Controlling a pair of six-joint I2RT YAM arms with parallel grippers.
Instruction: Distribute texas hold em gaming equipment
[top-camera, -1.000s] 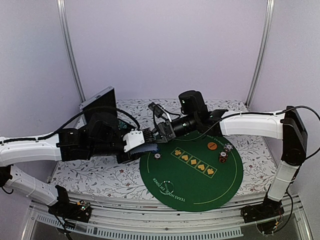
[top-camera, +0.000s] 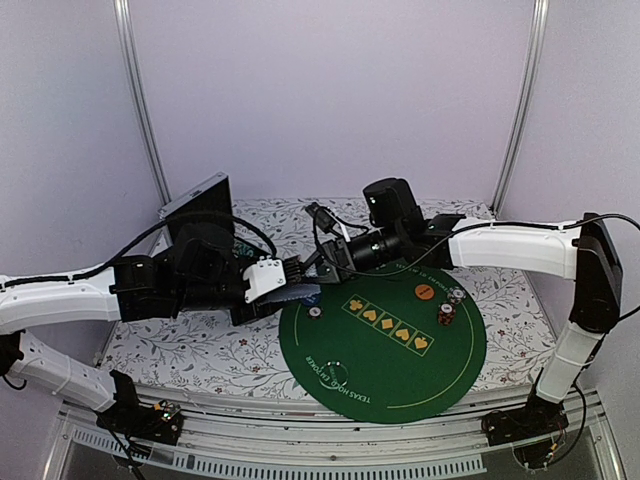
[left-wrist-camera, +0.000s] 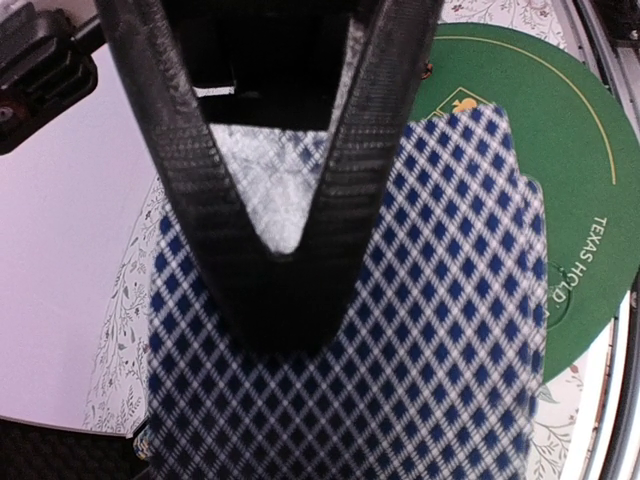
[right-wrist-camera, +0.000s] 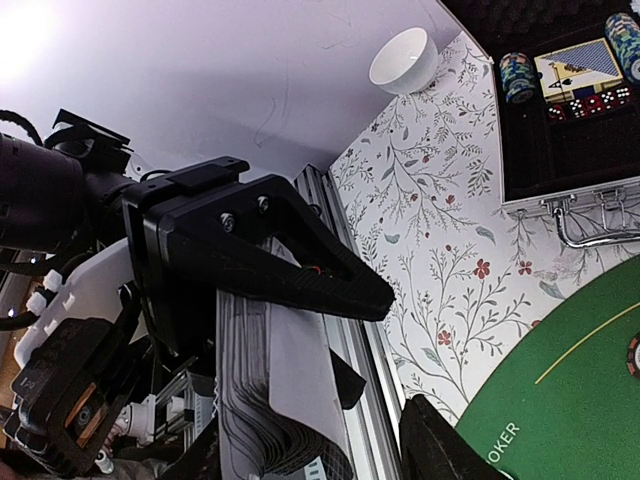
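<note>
My left gripper is shut on a deck of blue checkered cards (left-wrist-camera: 440, 300), which spreads wide in the left wrist view. From the side, in the right wrist view, the deck (right-wrist-camera: 245, 385) appears as a thick stack with its outermost card bent away from the others. My right gripper stands open, its fingers (right-wrist-camera: 432, 445) apart at the bottom edge and the deck's lower end between them in view. Contact there cannot be made out. From above, both grippers meet over the left edge of the green poker mat (top-camera: 440, 375).
Chip stacks (top-camera: 446, 314) stand on the mat's right side, near an orange disc (top-camera: 425, 292). Another chip stack (top-camera: 315, 312) is near its left edge. An open case (right-wrist-camera: 525, 160) holds chips, cards and dice. A white bowl (right-wrist-camera: 405, 60) stands apart.
My right gripper has shifted slightly to the right and turned a little at the deck. The left arm stays nearly still with the cards.
</note>
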